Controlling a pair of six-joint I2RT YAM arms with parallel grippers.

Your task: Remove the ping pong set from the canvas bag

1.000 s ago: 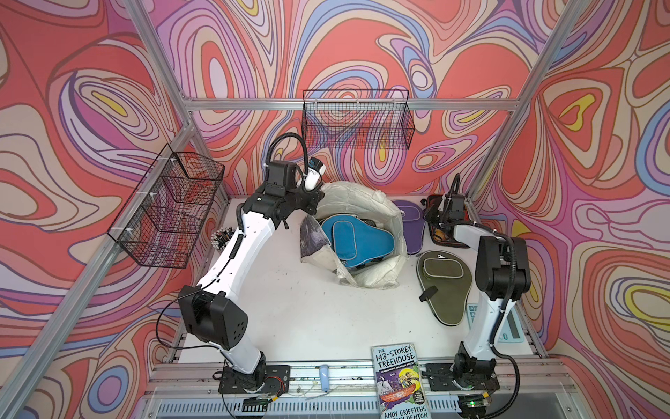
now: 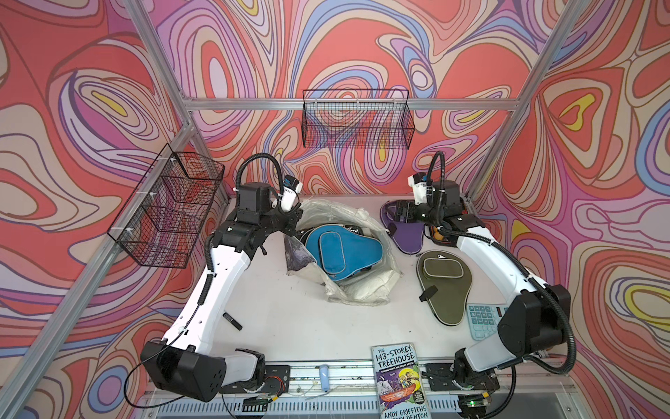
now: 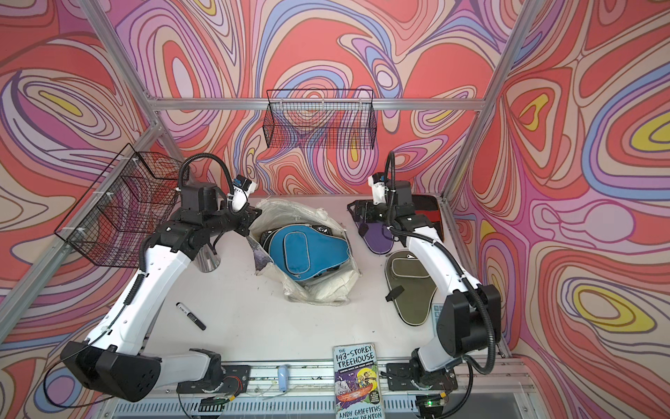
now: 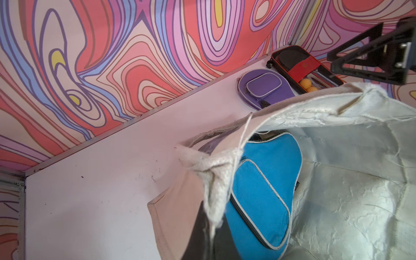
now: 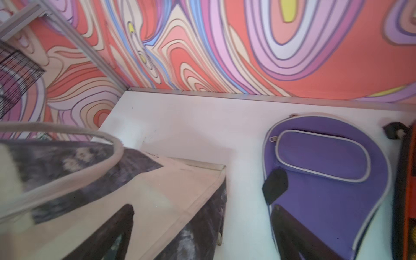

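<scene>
The crumpled canvas bag (image 2: pixel 373 289) with silver lining sits mid-table, holding a blue paddle case (image 2: pixel 352 251) and darker items beneath it. My left gripper (image 2: pixel 293 220) is shut on the bag's left rim, whose cloth is bunched at its fingers in the left wrist view. My right gripper (image 2: pixel 406 211) hangs open above the purple case (image 5: pixel 329 186), right of the bag, with nothing between its fingers.
An olive case (image 2: pixel 444 293) lies front right, beside a calculator, and a red-black case with balls (image 4: pixel 299 65) back right. A marker (image 3: pixel 190 315) lies front left. A book (image 2: pixel 396 380) is at the front edge.
My left gripper and the bag have moved left and toward the front. My right gripper has risen from the red-black case and swung left toward the bag.
</scene>
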